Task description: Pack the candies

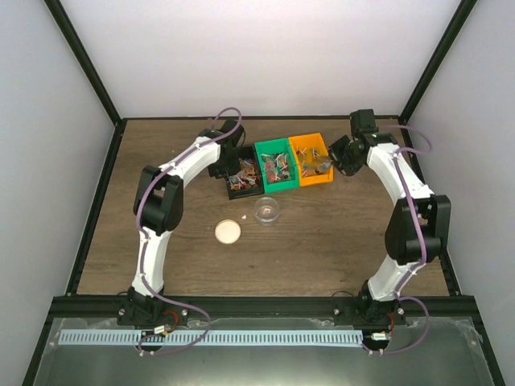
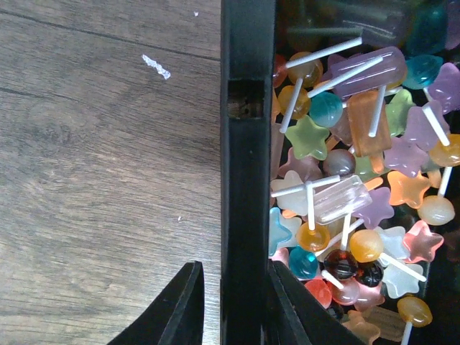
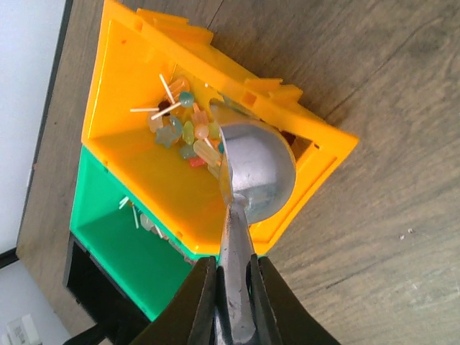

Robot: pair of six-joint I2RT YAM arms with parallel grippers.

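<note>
A black bin [image 1: 245, 194], a green bin [image 1: 281, 185] and an orange bin [image 1: 316, 180] stand in a row, each with candies inside. My left gripper is shut on the black bin's side wall [image 2: 246, 172], one finger on either side. Candies [image 2: 359, 180] shaped as stars, balls and popsicles fill that bin. A metal scoop [image 3: 255, 169] is clamped by its handle in my right gripper, which is shut. Its bowl hangs over the orange bin's near side, covering part of the inside. A few candies [image 3: 190, 126] lie on that bin's floor.
A clear round jar [image 1: 266, 211] stands empty in front of the bins. Close by lies a pale round lid [image 1: 228, 232], with a small white scrap between. The table's front and right parts are clear.
</note>
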